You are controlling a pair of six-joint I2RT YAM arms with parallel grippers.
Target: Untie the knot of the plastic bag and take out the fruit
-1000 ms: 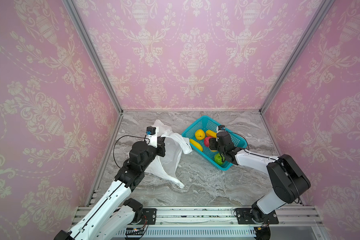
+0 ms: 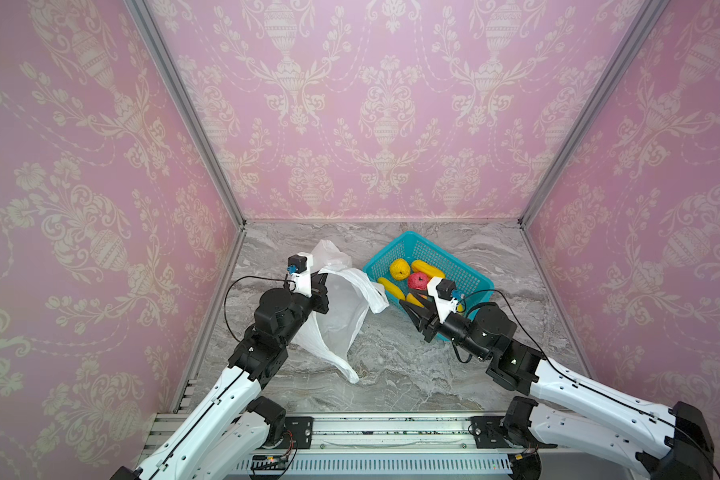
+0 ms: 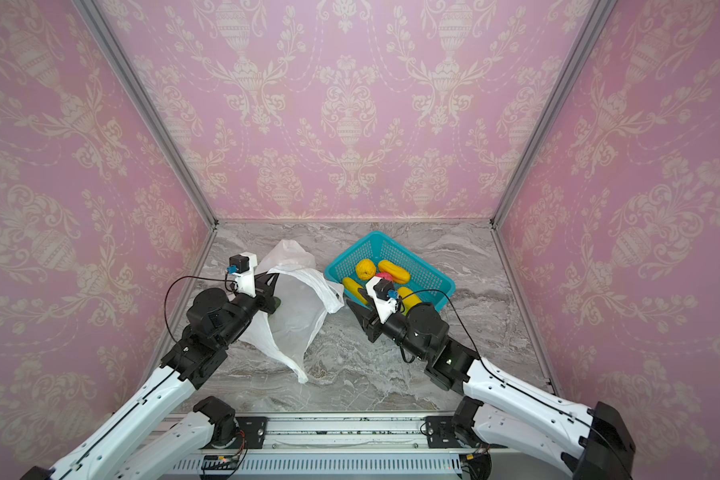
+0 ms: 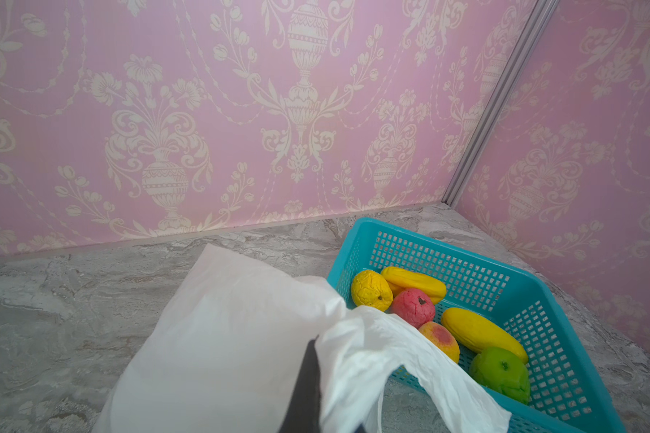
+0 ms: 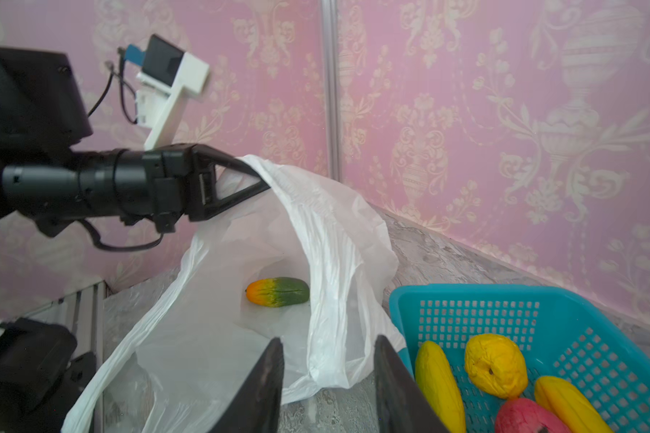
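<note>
The white plastic bag (image 2: 340,296) stands with its mouth open toward the table's front and right. Its upper edge is pinched by my left gripper (image 2: 325,294), which is shut on the thin film and lifts it. Inside the bag, in the right wrist view, lies one orange-and-green fruit (image 5: 276,291), apparently a papaya. My right gripper is open with nothing between its fingers, to the right of the bag's mouth and at the front side of the basket. In the left wrist view the bag (image 4: 224,346) covers most of the fingers.
A turquoise basket (image 4: 556,317) stands right of the bag, close to its edge. In it are a yellow round fruit (image 4: 372,290), a red one (image 4: 413,306), a peach (image 4: 440,341), a green fruit (image 4: 499,373) and elongated yellow ones. The front middle of the table is bare.
My right gripper has come out from over the basket, moving left and frontward toward the bag; the peach now lies in the basket. The bag's mouth shifted slightly; the left arm barely moved.
</note>
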